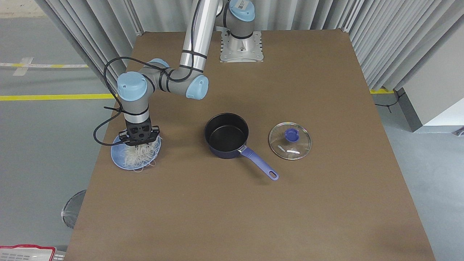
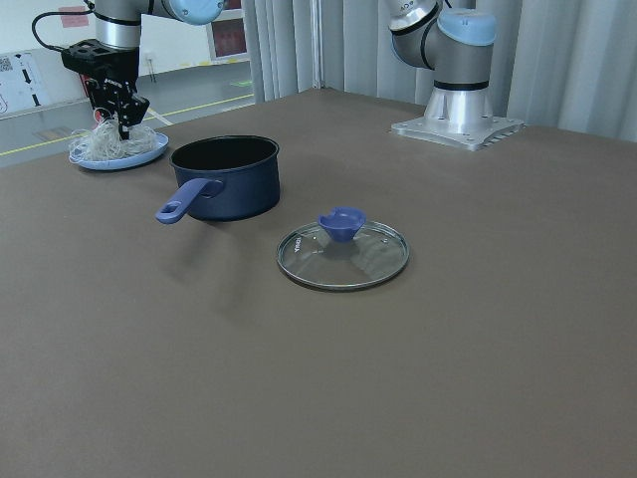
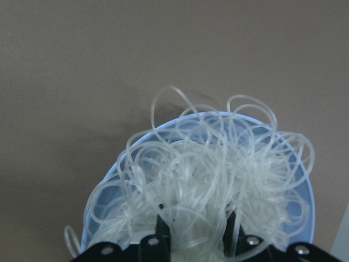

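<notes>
My black gripper is down in a tangle of white, noodle-like strands (image 3: 202, 174) piled on a light-blue plate (image 3: 307, 202) at the table's left side. In the wrist view its two black fingers show apart with strands between and over them; whether they grip is unclear. A dark blue saucepan (image 1: 226, 132) with a lilac handle (image 1: 259, 161) stands right of the plate, empty inside. Its glass lid (image 1: 289, 148) with a blue knob (image 2: 341, 224) lies apart, to the right of the pan.
The brown table (image 1: 252, 208) is clear at the front and right. The robot's base (image 1: 241, 52) stands at the back edge. A bin (image 1: 71, 208) and a red-rimmed basket (image 1: 26, 253) are on the floor beyond the left edge.
</notes>
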